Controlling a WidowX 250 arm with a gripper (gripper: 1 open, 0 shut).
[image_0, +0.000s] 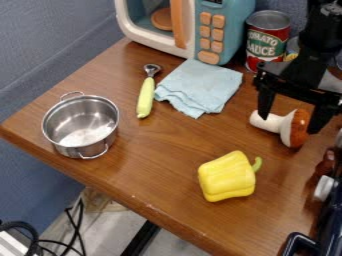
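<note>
My black gripper hangs at the right side of the table, its fingers open around and above a white object with an orange-red part that lies on its side on the wood. Whether the fingers touch it is not clear. A yellow pepper lies in the front middle. A steel pot stands at the left, and a yellow-handled scoop lies to its upper right beside a light blue cloth.
A toy microwave and a red can stand at the back. Dark objects and cables crowd the right edge. The wooden tabletop is clear between pot and pepper.
</note>
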